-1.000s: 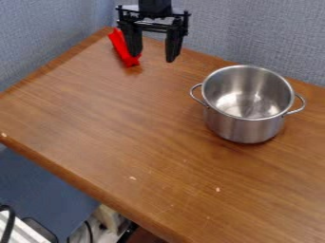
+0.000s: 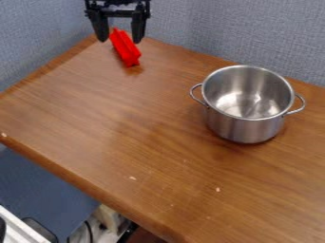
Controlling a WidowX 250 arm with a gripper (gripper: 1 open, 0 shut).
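Note:
A small elongated red object (image 2: 125, 50) lies on the wooden table (image 2: 114, 142) near its back left. Just above it, at the top of the view, my black gripper (image 2: 118, 33) stands open, one finger to either side over the red object's far end. Nothing shows held. The arm above is cut off by the frame's edge.
A steel pot (image 2: 245, 123) with two side handles stands on the right half of the table. Grey padded walls (image 2: 229, 28) border the table at the back and left. The middle and front of the table are clear.
My gripper has moved left, and slightly up in the view, to above the red object. The red object and the pot show no clear movement.

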